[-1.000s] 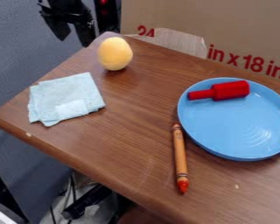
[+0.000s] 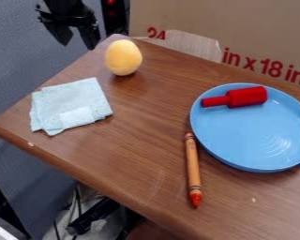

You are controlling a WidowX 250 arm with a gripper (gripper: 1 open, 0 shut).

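My black gripper (image 2: 75, 32) hangs at the top left, beyond the table's back left edge, its two dark fingers apart with nothing visible between them. On the wooden table lie a yellow egg-shaped object (image 2: 123, 57) near the back, a folded pale blue cloth (image 2: 68, 103) on the left, and an orange crayon (image 2: 193, 172) toward the front. A red cylinder with a handle (image 2: 244, 96) rests on a blue plate (image 2: 250, 141) at the right.
A cardboard box (image 2: 228, 33) stands along the back. The middle of the table (image 2: 134, 141) is clear. Grey floor and dark equipment show below the left edge.
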